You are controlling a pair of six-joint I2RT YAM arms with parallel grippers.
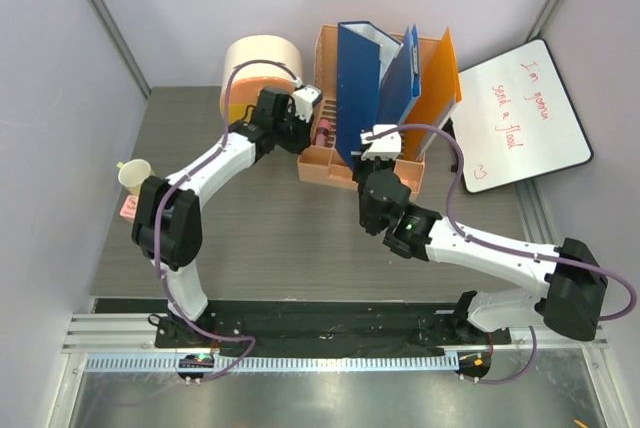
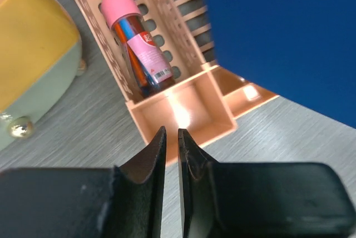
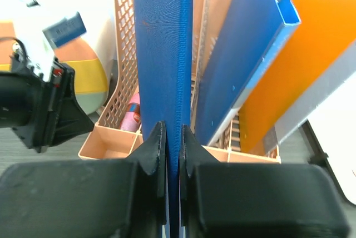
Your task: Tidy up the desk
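A peach file organizer (image 1: 325,171) stands at the back of the desk, with slatted slots and small front trays. My right gripper is shut on the spine edge of a large blue binder (image 3: 164,54), which stands upright in the organizer area; its lower end is hidden. A second blue binder (image 3: 236,60) and an orange binder (image 3: 300,65) lean in slots to the right. In the leftmost slot lies a pink-capped bottle (image 2: 142,49). My left gripper is slightly open, empty, just in front of the organizer's front-left tray (image 2: 181,113).
A rounded white, orange and yellow container (image 1: 262,58) sits close to the organizer's left. The whiteboard (image 1: 525,113) with red writing leans at right. A pale yellow mug (image 1: 134,174) and a pink block (image 1: 129,208) stand far left. The desk's front middle is bare.
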